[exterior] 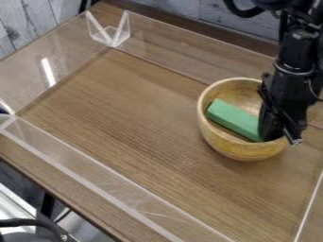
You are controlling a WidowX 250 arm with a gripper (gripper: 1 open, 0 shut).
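Observation:
A wooden bowl (pixel 214 137) sits on the right half of the wooden table, with a green block (pixel 235 119) lying inside it. My black gripper (pixel 270 131) reaches down from the upper right into the right side of the bowl, at the right end of the block. Its fingertips are dark and partly hidden, so whether they are shut or touch the block is unclear.
Clear plastic edging (pixel 108 182) runs along the table's sides, with a clear plastic bracket (pixel 110 30) at the back left. The left and front of the tabletop (pixel 113 104) are bare.

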